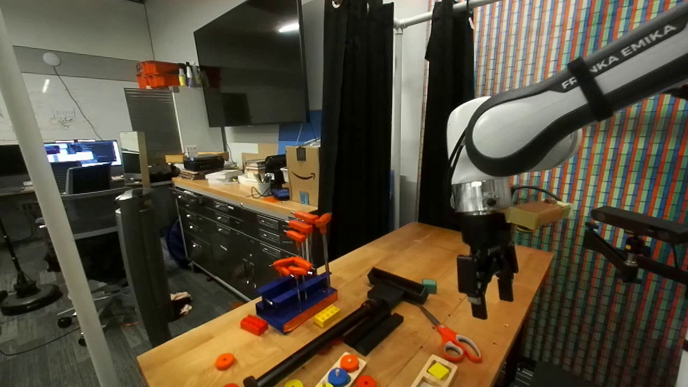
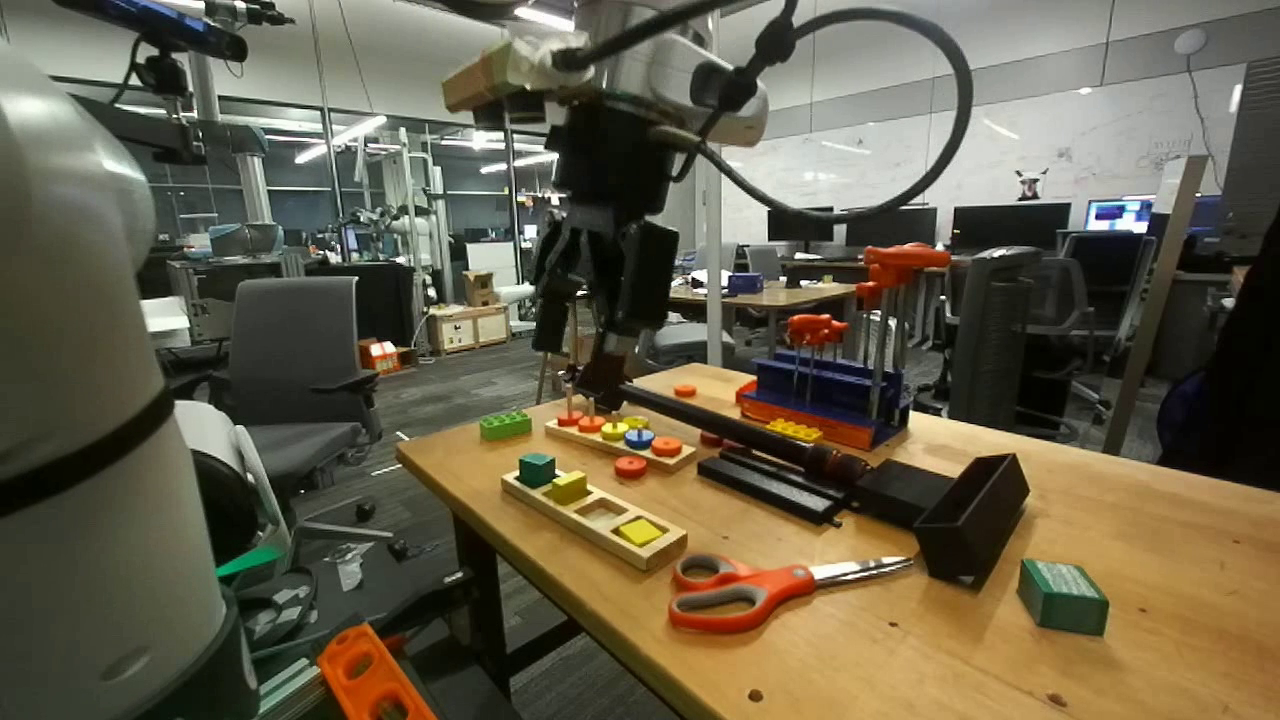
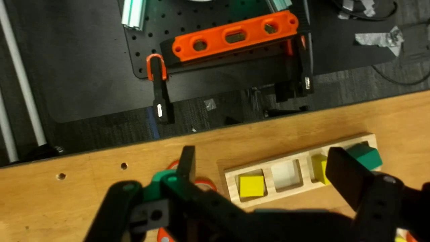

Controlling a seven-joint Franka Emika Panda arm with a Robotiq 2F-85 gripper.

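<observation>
My gripper (image 1: 493,299) hangs open and empty above the table, its fingers pointing down. From the wrist, the open fingers span a wooden tray (image 3: 268,177) lying below. The tray holds a yellow block (image 3: 251,186) in its end slot, an empty slot beside it, then another yellow block (image 3: 319,168) and a green block (image 3: 364,155). In exterior view 2, the green block (image 2: 537,469) and one yellow block (image 2: 569,486) stick up above the tray's rim. Orange-handled scissors (image 2: 744,596) lie beside the tray; my gripper partly hides them in the wrist view.
A long black tool (image 1: 342,335) crosses the table. Behind it stands a blue rack (image 1: 296,300) of orange-handled drivers. A peg board with discs (image 2: 618,442), a green brick (image 2: 505,424) and a separate green block (image 2: 1064,596) are also there. The table's far end is clear.
</observation>
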